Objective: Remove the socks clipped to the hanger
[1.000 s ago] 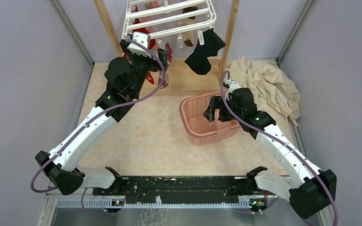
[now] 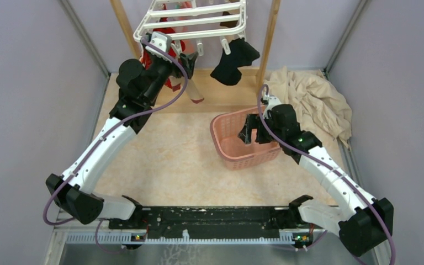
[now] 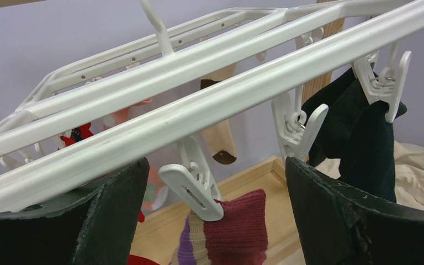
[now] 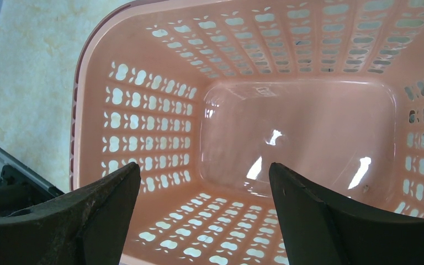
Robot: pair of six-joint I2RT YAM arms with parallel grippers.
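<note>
The white hanger (image 2: 201, 35) hangs at the top, its bars crossing the left wrist view. My left gripper stands open at its front bar, its fingers either side of a clip (image 3: 196, 190). That clip bears a maroon sock (image 3: 237, 225) with a striped edge. A black sock (image 2: 233, 65) hangs from the right end clip. Between them a front clip (image 3: 298, 126) shows no sock. Farther back are a beige-and-brown sock (image 3: 220, 142) and red pieces. Over the pink basket (image 2: 236, 161) my right gripper is open, nothing between its fingers; the basket looks empty.
Wooden posts (image 2: 269, 41) flank the hanger, with a wooden rail (image 2: 221, 99) below it. Crumpled beige cloth (image 2: 309, 105) fills the back right. Left of the basket the table (image 2: 165, 160) is clear.
My left gripper has moved a little up and left, away from me. The hanger and its black sock have shifted left. My right arm has hardly moved.
</note>
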